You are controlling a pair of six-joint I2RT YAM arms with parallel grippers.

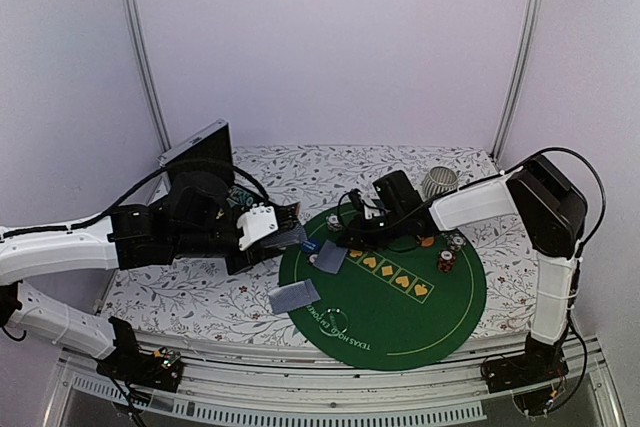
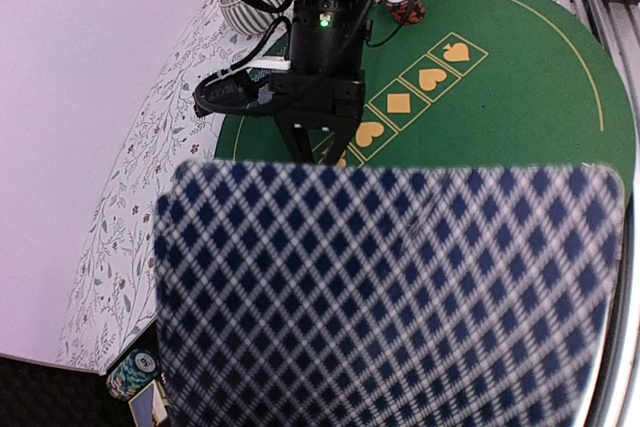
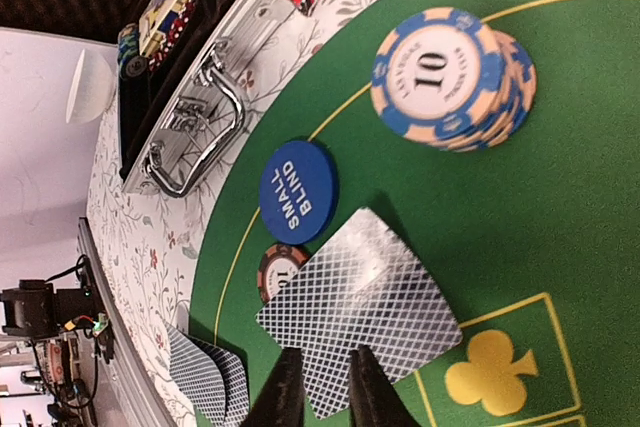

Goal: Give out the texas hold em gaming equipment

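Observation:
In the top view, my left gripper [image 1: 280,230] hangs left of the green mat [image 1: 420,322], shut on a blue-and-white checkered card. That card [image 2: 390,297] fills much of the left wrist view and hides the fingers. My right gripper is partly open, with a gap between its fingertips and nothing held in it. It is over the mat, near a checkered card [image 3: 365,297] lying there. A blue small blind disc [image 3: 298,192], an orange-and-black chip [image 3: 280,269] and a stack of blue-and-orange chips [image 3: 445,82] lie around that card.
Another checkered card [image 1: 294,296] rests at the mat's left edge. An open case [image 1: 198,150] stands at the back left, a striped cup [image 1: 439,182] at the back right. Red-and-black chips [image 1: 446,261] sit on the mat's right. The mat's front is mostly clear.

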